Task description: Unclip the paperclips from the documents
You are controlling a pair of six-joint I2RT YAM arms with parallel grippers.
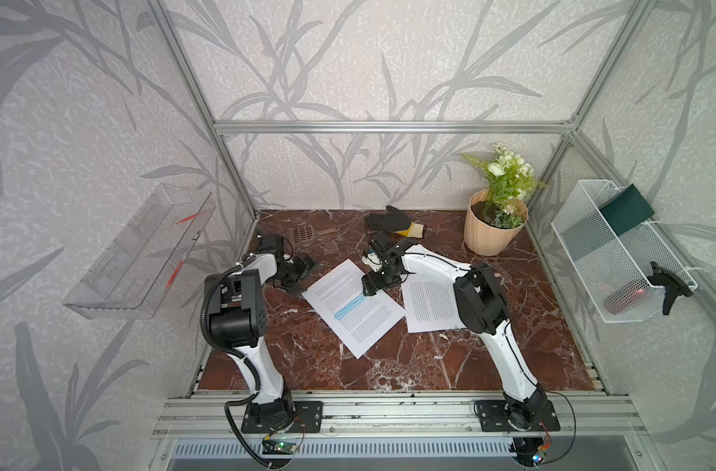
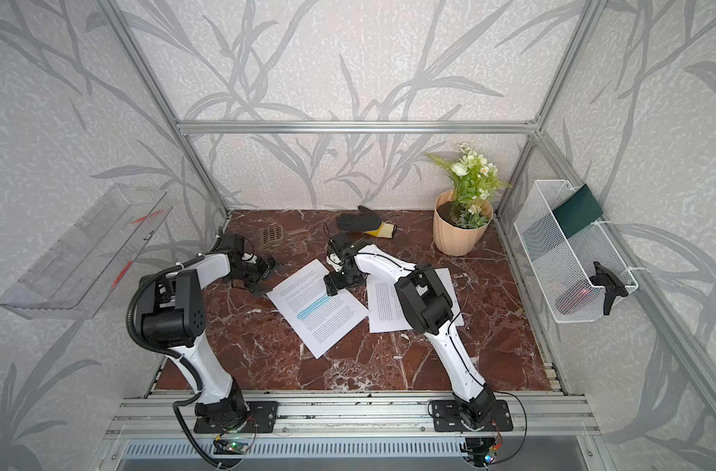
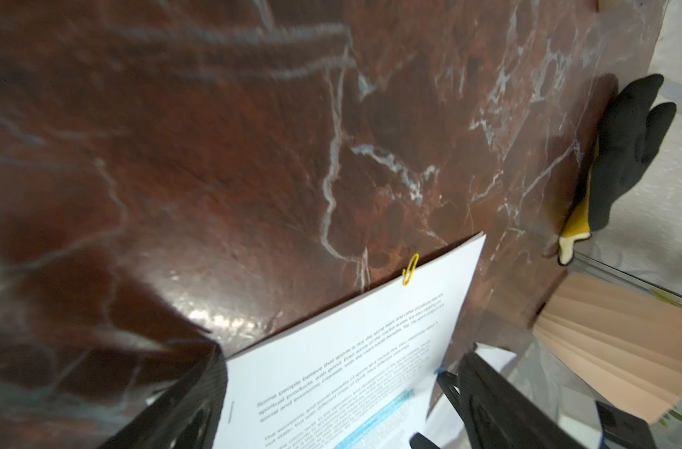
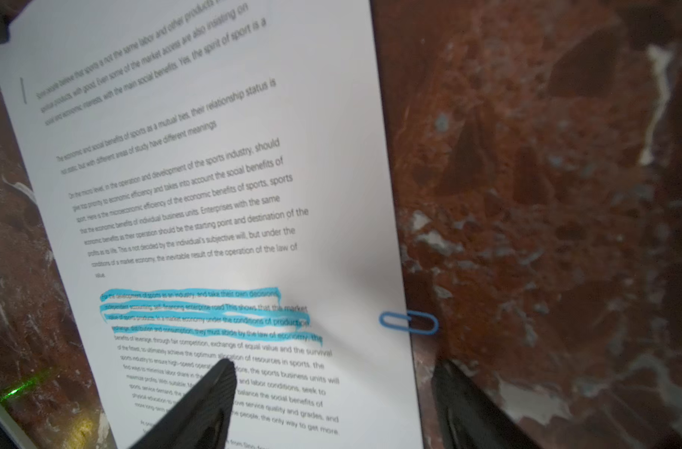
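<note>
A stapled, blue-highlighted document (image 1: 354, 310) lies diagonally mid-table. On one edge sits a yellow paperclip (image 3: 410, 269); on another, a blue paperclip (image 4: 408, 322) partly sticks out past the paper. My left gripper (image 1: 303, 271) is open near the sheet's left corner, one finger (image 3: 198, 396) right by that corner; I cannot tell whether they touch. My right gripper is open above the sheet's clipped right edge, the blue clip in line with the gap, nothing between its fingers. A second document (image 1: 433, 307) lies partly under the right arm; no clip shows on it.
A black and yellow glove (image 1: 394, 223) lies at the back, with a potted plant (image 1: 493, 227) at back right. A clear bin (image 1: 149, 251) hangs left and a white mesh basket (image 1: 625, 263) right. The front table strip is mostly clear.
</note>
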